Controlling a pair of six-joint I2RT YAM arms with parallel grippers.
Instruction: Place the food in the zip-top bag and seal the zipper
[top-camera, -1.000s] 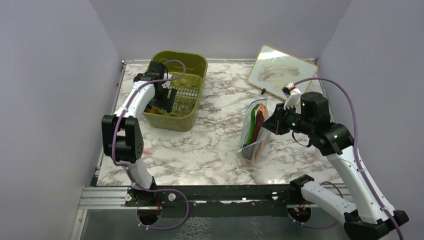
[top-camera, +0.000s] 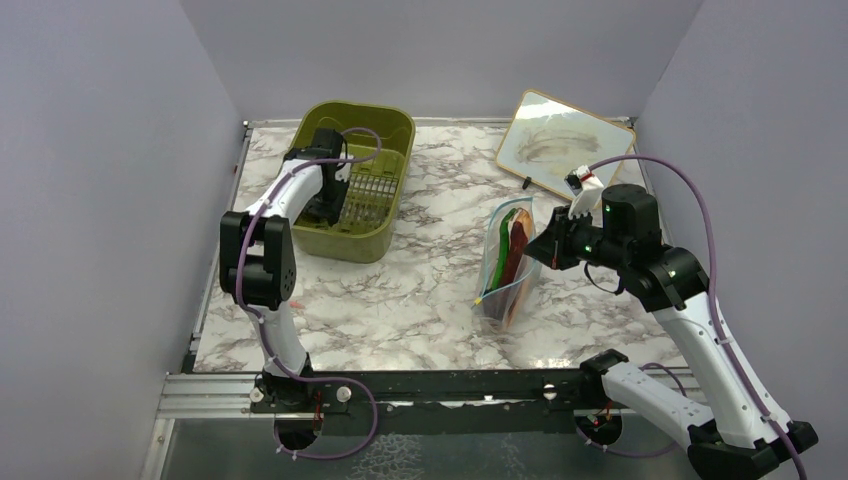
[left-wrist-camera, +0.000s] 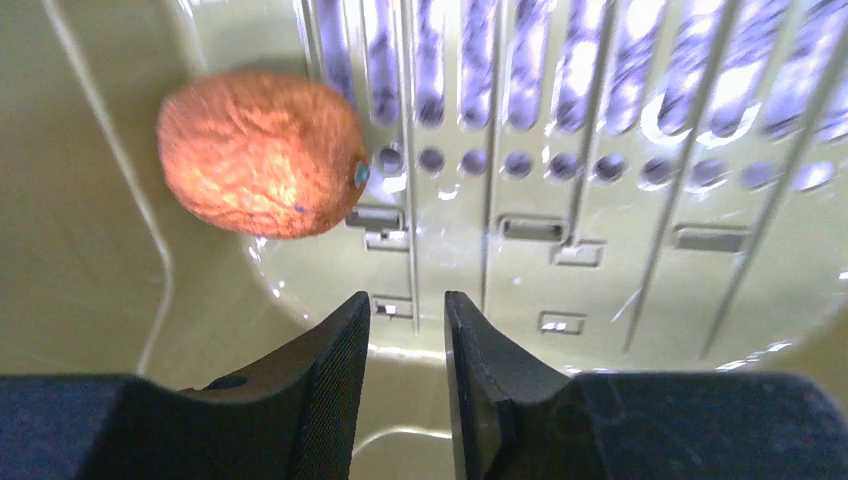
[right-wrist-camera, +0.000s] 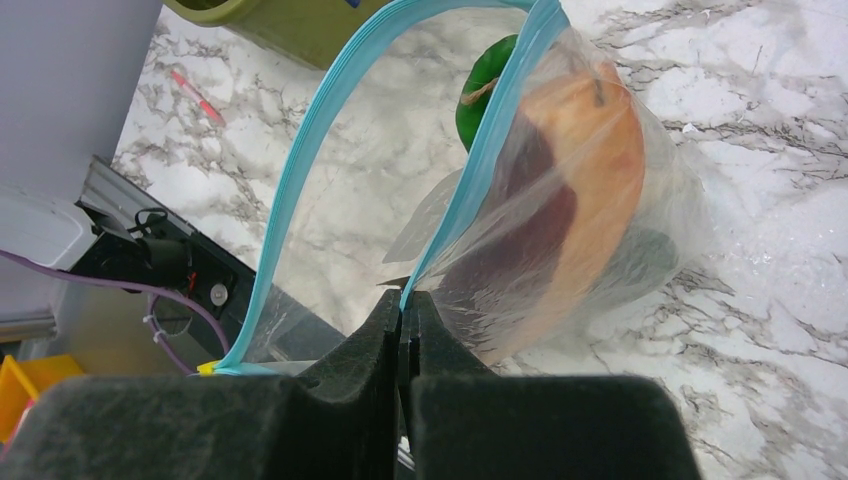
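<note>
The zip bag (top-camera: 505, 265) stands right of centre, holding green, dark red and tan food. In the right wrist view, my right gripper is shut on its blue zipper edge (right-wrist-camera: 485, 150); the other edge arches away, so the mouth is open. My left gripper is down inside the green bin (top-camera: 380, 210); in the left wrist view its fingertips are a little apart, with nothing visible between them. A wrinkled orange food item (left-wrist-camera: 262, 150) lies on the bin floor above and left of those fingertips.
A framed board (top-camera: 560, 140) stands at the back right, behind the bag. A small red pen-like item (right-wrist-camera: 195, 95) lies at the left of the table. The marble tabletop (top-camera: 435, 300) between bin and bag is clear.
My left arm has shifted within the bin, its upper part moving rightward and the wrist turning slightly. My right arm and the bag have not visibly moved.
</note>
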